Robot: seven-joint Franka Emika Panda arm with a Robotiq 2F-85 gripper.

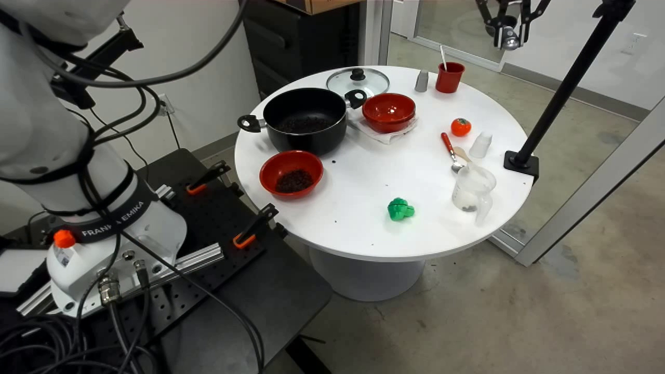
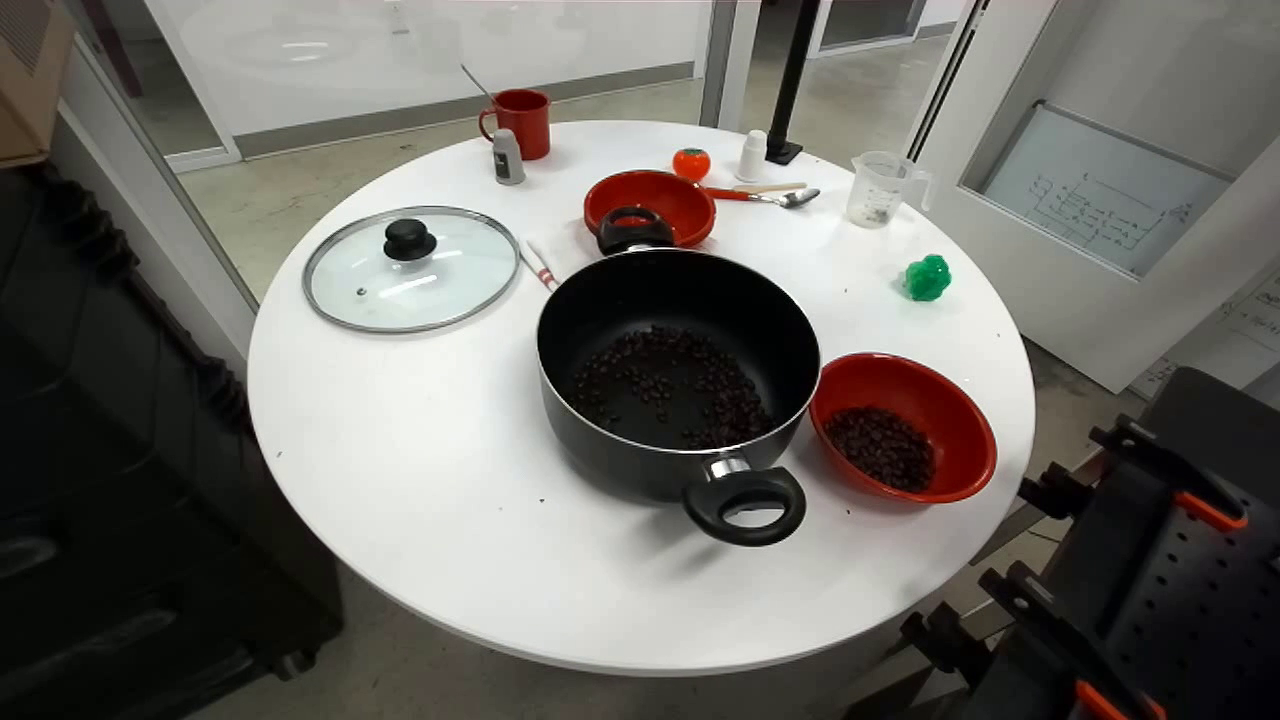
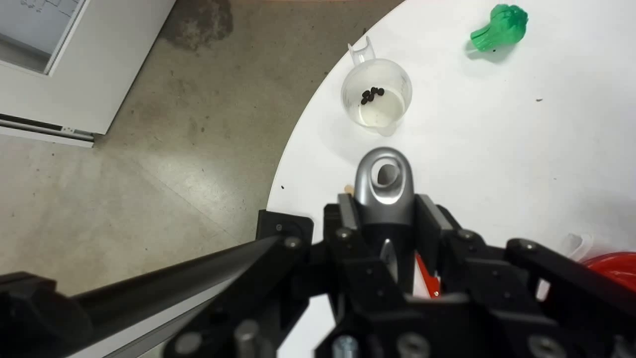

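Observation:
My gripper is shut on a dark utensil with a rounded silver end [image 3: 398,206], which has an oval opening in it. In exterior view 1 the gripper [image 1: 511,34] hangs high at the top right, above the far side of the table, the silver end pointing down between its fingers. A dark round part of the utensil shows behind. Beyond the silver end in the wrist view stands a clear measuring cup [image 3: 376,95] with several dark beans in it. The black pot [image 2: 672,360] and a red bowl [image 2: 906,426] also contain dark beans.
A second red bowl [image 2: 650,206], glass lid [image 2: 456,282], red mug [image 2: 523,124], grey shaker [image 2: 507,158], white shaker [image 2: 752,157], tomato [image 2: 691,164], spoon [image 2: 768,196] and green broccoli [image 2: 927,277] lie around. A black pole [image 1: 564,78] is clamped at the table's edge.

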